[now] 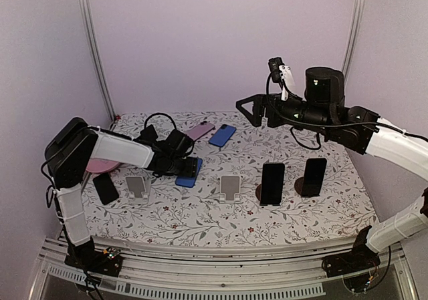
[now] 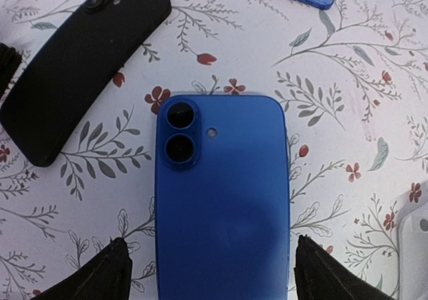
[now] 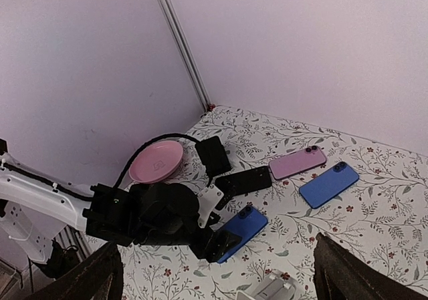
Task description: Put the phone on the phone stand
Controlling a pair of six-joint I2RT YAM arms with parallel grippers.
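A blue phone (image 2: 221,213) lies flat, camera side up, between the parted fingers of my left gripper, which hangs low over it; in the top view the phone (image 1: 188,180) is partly under that gripper. White stands (image 1: 229,186) sit empty toward the front, and two stands at the right hold upright dark phones (image 1: 272,183) (image 1: 313,176). My right gripper (image 1: 257,109) is raised high at the right, open and empty.
A second blue phone (image 1: 222,135), a pink phone (image 3: 297,162) and black phones (image 2: 80,66) (image 1: 105,188) lie around. A pink plate (image 3: 156,162) is at the left. The back right of the table is clear.
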